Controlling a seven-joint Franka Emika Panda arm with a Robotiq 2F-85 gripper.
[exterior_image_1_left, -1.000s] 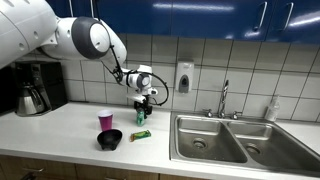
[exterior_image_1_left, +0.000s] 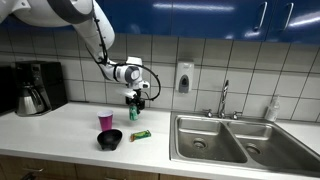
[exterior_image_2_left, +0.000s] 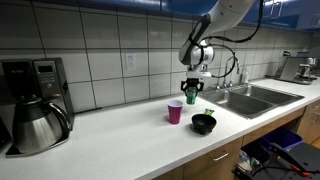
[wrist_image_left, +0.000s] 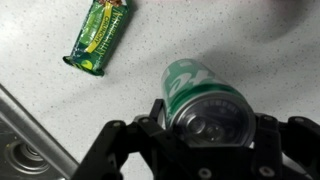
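A green and white can (wrist_image_left: 190, 80) is held between the black fingers of my gripper, with its metal end facing the wrist camera. In exterior view 1 the can (exterior_image_1_left: 133, 113) appears upright beneath the gripper (exterior_image_1_left: 134, 102), toward the back of the white counter. Exterior view 2 has the can (exterior_image_2_left: 191, 98) under the gripper, behind the pink cup. Whether its base clears the counter is hard to tell.
A pink cup (exterior_image_1_left: 105, 121) and a black bowl (exterior_image_1_left: 109, 140) stand left and in front of the can. Nearby lies a green-wrapped bar (exterior_image_1_left: 140, 135). The sink (exterior_image_1_left: 202, 140) is on the right, a coffee maker (exterior_image_2_left: 39, 110) far left. Open counter (exterior_image_1_left: 50, 135) stretches leftward.
Cup, bowl and bar are where they were.
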